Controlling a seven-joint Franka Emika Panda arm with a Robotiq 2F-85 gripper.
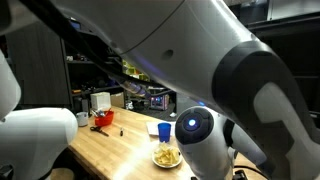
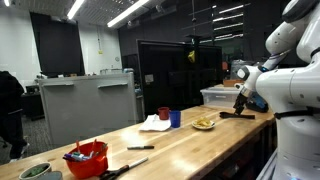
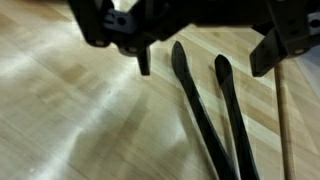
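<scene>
In the wrist view two long black utensil arms (image 3: 205, 120) lie side by side on the wooden table, perhaps tongs; their far ends run out of view. My gripper is open around the line of their near tips, with a wide gap between its fingers and neither finger touching them. Exterior view 2 has the gripper (image 2: 240, 100) low at the table's far right, over a dark item (image 2: 237, 115). The arm hides most of the gripper in exterior view 1.
A plate of yellowish food (image 2: 203, 124), a blue cup (image 2: 175, 118) and a white cloth (image 2: 154, 124) are on the table. Further off stand a red container (image 2: 86, 160) and black-handled tools (image 2: 124, 168). A thin wooden stick (image 3: 284, 120) lies right of the black arms. Mid-table is mostly clear.
</scene>
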